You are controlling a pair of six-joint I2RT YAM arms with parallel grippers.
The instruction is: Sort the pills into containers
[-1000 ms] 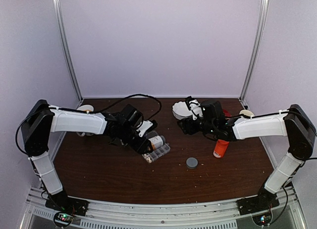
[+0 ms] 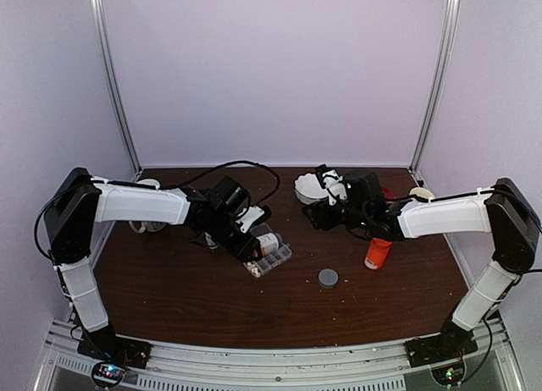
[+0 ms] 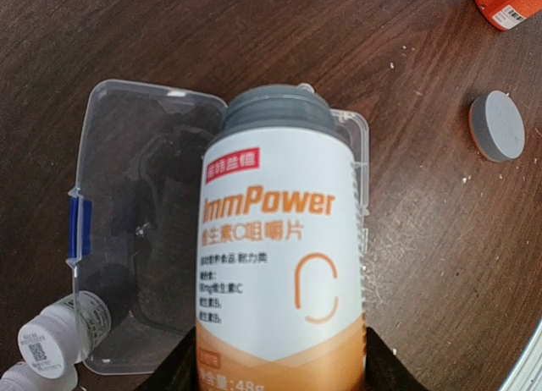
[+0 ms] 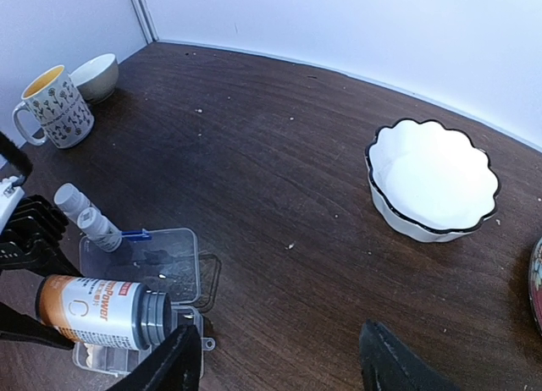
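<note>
My left gripper (image 2: 257, 252) is shut on a white and orange ImmPower bottle (image 3: 275, 247). In the right wrist view the bottle (image 4: 100, 311) lies almost level above the clear pill box (image 4: 188, 278), its grey neck pointing right. Several pale pills (image 2: 253, 270) sit in an end compartment of the box; the bottle hides part of the others. A grey cap (image 2: 328, 278) rests on the table to the right of the box. My right gripper is open, its fingers apart with nothing between them, in front of a white bowl (image 2: 310, 188).
An orange-red bottle (image 2: 378, 253) stands beneath the right arm. Two small white bottles (image 4: 85, 217) are beside the box's open lid, with a patterned mug (image 4: 58, 107) and a small white bowl (image 4: 96, 77) farther off. The front of the table is mostly clear.
My left arm has shifted slightly right, with the bottle still in its gripper and staying over the box. In the top view the right arm looks unmoved.
</note>
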